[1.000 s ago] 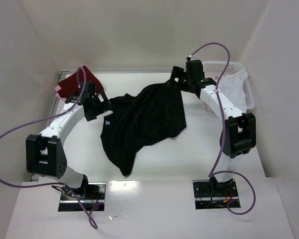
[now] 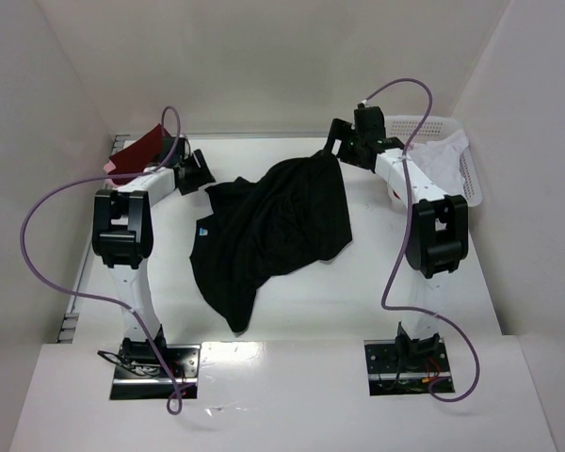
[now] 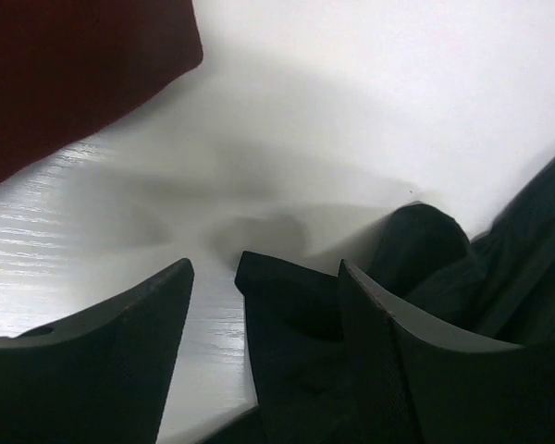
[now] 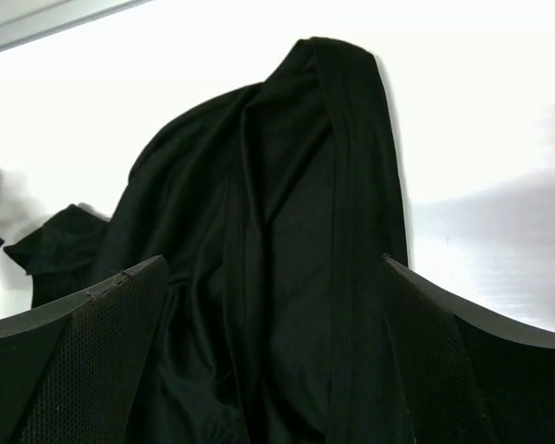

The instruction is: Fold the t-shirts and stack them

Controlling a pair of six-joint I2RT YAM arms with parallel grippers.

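A black t-shirt (image 2: 273,226) lies crumpled across the middle of the table, one end reaching toward the front. By its far-left corner my left gripper (image 2: 207,177) stands open; in the left wrist view a flap of the black shirt (image 3: 291,287) shows between and beyond the fingers. At the shirt's far-right corner is my right gripper (image 2: 331,149), its fingers (image 4: 120,324) spread wide above the cloth. The shirt's far corner (image 4: 347,74) appears beyond them. On the far left lies a dark red folded cloth (image 2: 139,156), partly hidden by the left arm.
A white basket (image 2: 476,188) holding white cloth (image 2: 438,162) stands at the far right, next to the right arm. Bare table (image 2: 358,292) shows right of the shirt and in front of it. Walls close in on the back and both sides.
My left gripper has moved farther back and slightly right, toward the shirt's far-left corner. The right arm has shifted slightly, its gripper still near the far-right corner. The shirt looks unmoved.
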